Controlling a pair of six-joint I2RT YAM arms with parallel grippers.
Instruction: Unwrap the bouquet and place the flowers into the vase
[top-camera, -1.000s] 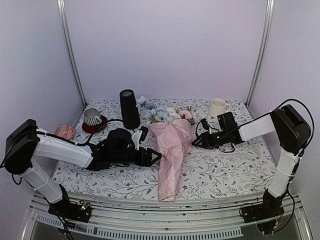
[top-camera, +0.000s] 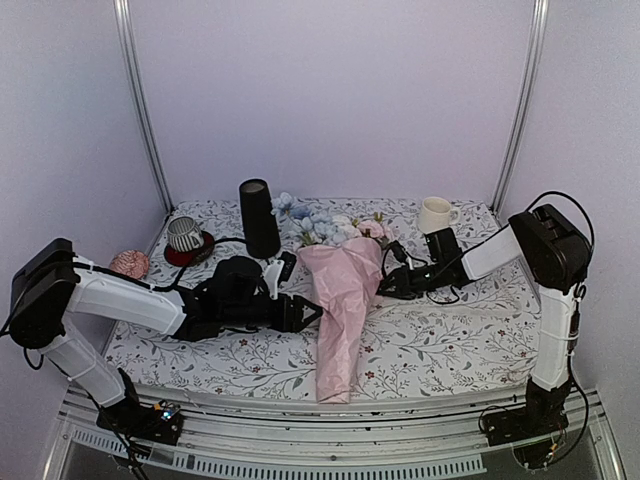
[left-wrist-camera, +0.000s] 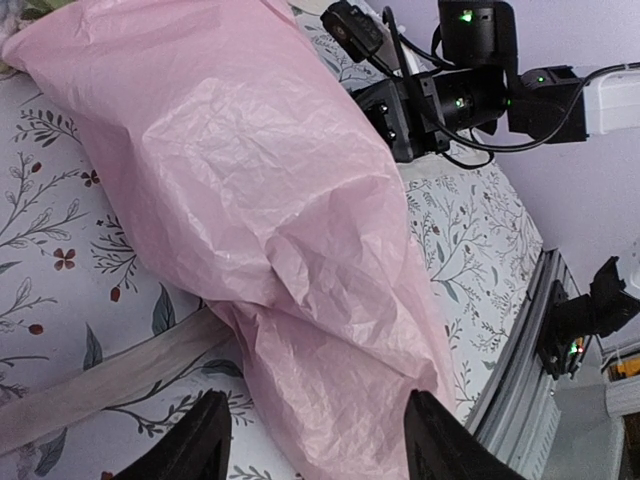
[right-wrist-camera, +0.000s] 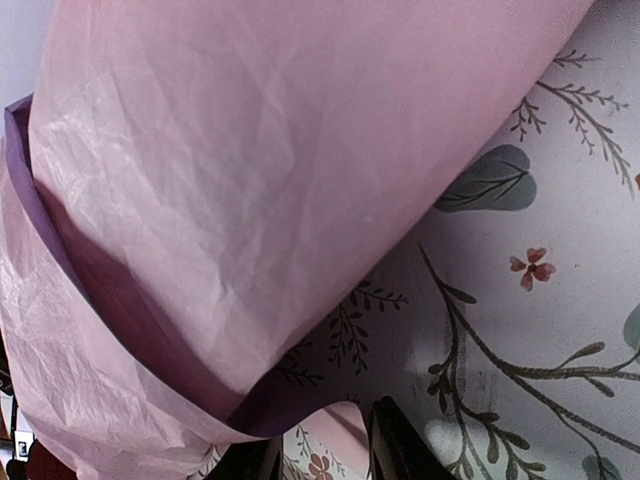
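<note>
The bouquet's blue, white and pink flowers (top-camera: 322, 224) lie at the back centre, with their stems hidden in a pink paper wrap (top-camera: 345, 300). To their left stands a tall black vase (top-camera: 260, 222), upright. My left gripper is shut on the pink wrap, whose crumpled lower part runs between its widely spaced fingers. On the wrap's right side, low over the table, my right gripper is part open. A purple-lined paper edge (right-wrist-camera: 275, 420) and a pink strip show at its fingertips; no firm hold on them is visible.
A white mug (top-camera: 437, 215) stands at the back right. Far left are a striped cup (top-camera: 185, 234) on a dark red saucer (top-camera: 195, 252) and a patterned round item (top-camera: 129, 263). A pale ribbon (left-wrist-camera: 110, 385) crosses the table under the wrap. The front right is clear.
My right arm has moved left, bringing its gripper up to the wrap's right side. The left arm, flowers and vase look unmoved.
</note>
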